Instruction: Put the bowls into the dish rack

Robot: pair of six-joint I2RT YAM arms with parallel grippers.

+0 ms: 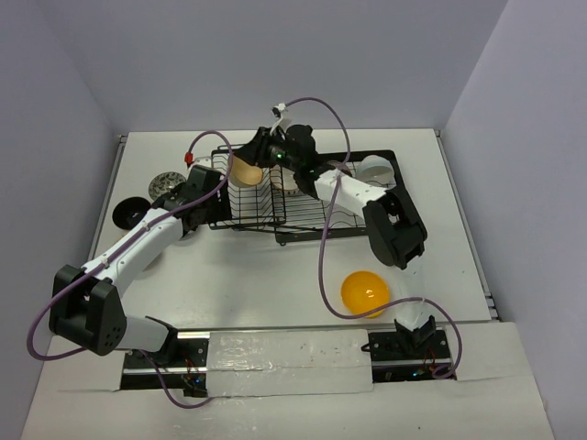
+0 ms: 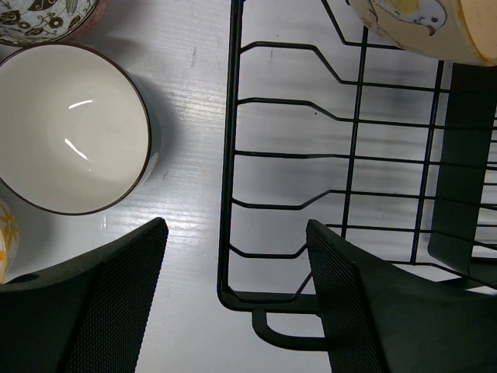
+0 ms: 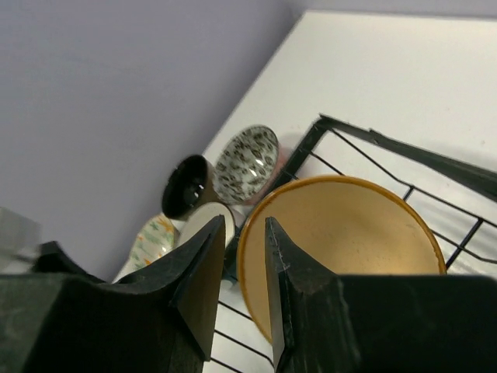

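The tan bowl (image 1: 246, 174) leans in the left part of the black dish rack (image 1: 316, 236), its inside facing my right gripper in the right wrist view. That gripper's fingers stand a little apart near the bowl's rim, and bowl shows through the gap; no grip on it is visible. My left gripper is wide open over the rack's left edge, nothing held. Left of the rack are a white bowl (image 2: 74, 128), a floral bowl (image 1: 165, 183) and a dark bowl (image 1: 130, 213). A yellow bowl (image 1: 365, 291) stands on the table in front.
A white bowl (image 1: 374, 170) leans in the rack's right part, and another pale bowl (image 1: 290, 181) sits mid-rack, partly behind the right arm. Open table (image 1: 248, 284) lies in front of the rack. Walls rise on both sides and behind.
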